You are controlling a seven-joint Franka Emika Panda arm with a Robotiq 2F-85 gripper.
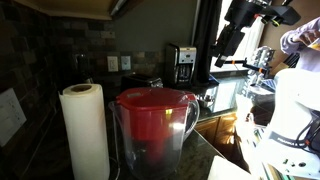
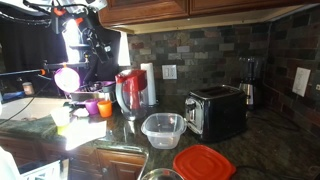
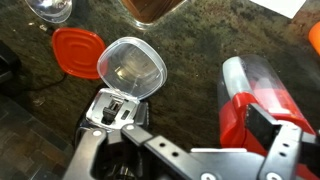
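Note:
High at the upper right of exterior view 1 hangs my gripper (image 1: 228,52), well apart from the counter. In the wrist view its fingers (image 3: 262,124) stand wide apart with nothing visible between them. A red-lidded clear pitcher (image 1: 155,125) stands upright on the counter, seen from above in the wrist view, partly hidden by the gripper. A clear plastic container (image 2: 163,128) sits open and empty in front of the toaster (image 2: 218,112). Beside it lies a flat red lid (image 2: 203,163).
A paper towel roll (image 1: 86,132) stands by the pitcher. Orange (image 2: 105,108) and purple (image 2: 92,107) cups and a white sheet (image 2: 82,132) occupy the counter's left side. A blender (image 2: 250,80) is in the back corner. Some dark counter (image 3: 195,50) lies bare between container and pitcher.

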